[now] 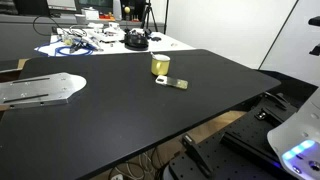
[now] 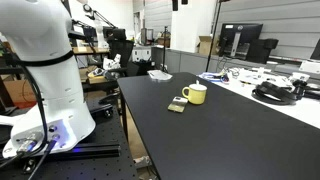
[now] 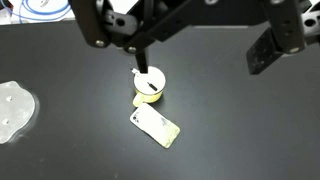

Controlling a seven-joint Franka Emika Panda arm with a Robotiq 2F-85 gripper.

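Note:
A yellow mug [image 1: 160,64] stands upright on the black table. It also shows in exterior view 2 [image 2: 196,94] and, from above, in the wrist view [image 3: 150,84], where something thin and dark crosses its white inside. Close beside the mug lies a flat phone-like object [image 1: 172,83] with a pale yellowish edge, clearest in the wrist view [image 3: 155,126]. My gripper is open above the table, its dark fingers wide apart and nothing between them. The mug and phone-like object lie lower, near the middle of the wrist view.
A pale flat metal-looking piece [image 1: 42,89] rests on the table away from the mug. White cables and a dark round device [image 1: 136,40] sit beyond the table's far edge. Much of the black tabletop [image 2: 240,135] is bare.

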